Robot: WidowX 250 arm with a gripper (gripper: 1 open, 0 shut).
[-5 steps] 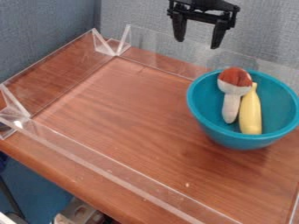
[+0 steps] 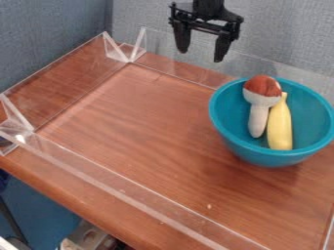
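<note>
My black gripper [image 2: 202, 37] hangs open at the top centre, above the back edge of the table, with nothing between its fingers. To its lower right, a teal bowl [image 2: 229, 137] holds a toy mushroom [image 2: 260, 95] with a red cap and pale stem, and a yellow banana-like item [image 2: 279, 132] lying beside it.
Clear plastic walls [image 2: 170, 210] border the wooden table [image 2: 131, 137]. The middle and left of the tabletop are empty. A grey padded wall [image 2: 53, 39] stands behind and to the left.
My gripper has shifted left across the back, from above the bowl's left side toward the top centre. The bowl and its contents look unchanged.
</note>
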